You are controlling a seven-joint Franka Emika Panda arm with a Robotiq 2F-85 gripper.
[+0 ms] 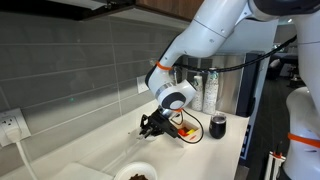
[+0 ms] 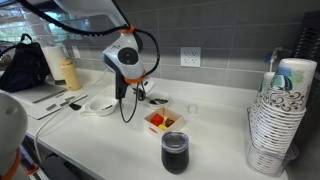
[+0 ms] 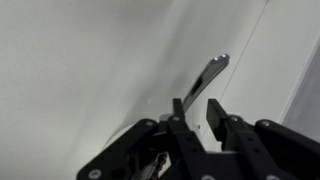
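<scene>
A shiny metal utensil handle [image 3: 206, 76] sticks out from between the fingertips of my gripper, which is shut on it in the wrist view. The utensil's other end is hidden by the gripper. Just under and beside the fingers, a white bowl [image 3: 112, 136] shows part of its rim. In exterior view 1 my gripper [image 1: 148, 130] hangs above and behind the bowl [image 1: 122, 174], which has something dark inside. From the other side, the gripper [image 2: 121, 93] stands to the right of the bowl [image 2: 97, 112].
An open box [image 2: 164, 130] with colourful items stands on the white counter, with a black cup [image 2: 175, 152] in front of it. A small white dish of dark bits sits near the wall. Stacked paper cups [image 2: 272, 120] rise at the right. The counter's front middle holds the black cup.
</scene>
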